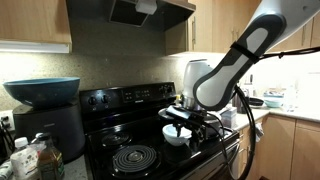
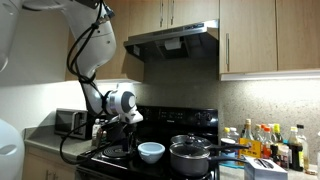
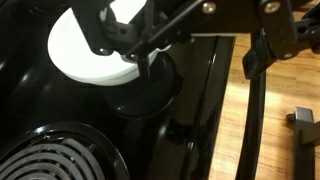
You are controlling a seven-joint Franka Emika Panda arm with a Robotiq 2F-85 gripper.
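A white bowl (image 1: 176, 135) rests on the black stove, and it also shows in the second exterior view as a pale bowl (image 2: 151, 152) left of a large pot. In the first exterior view my gripper (image 1: 187, 122) hangs low at the bowl's right side. The wrist view has the gripper open at the top, its two dark fingers spread apart. The white bowl (image 3: 85, 55) is partly hidden behind the left finger. Whether a finger touches the bowl I cannot tell.
A lidded pot (image 2: 190, 158) stands close to the bowl on the stove. One coil burner (image 1: 135, 158) lies bare. Bottles (image 1: 48, 157) line the counter at left, with a blue bowl (image 1: 43, 91) above on a dark appliance. The stove's front edge (image 3: 205, 115) borders open floor.
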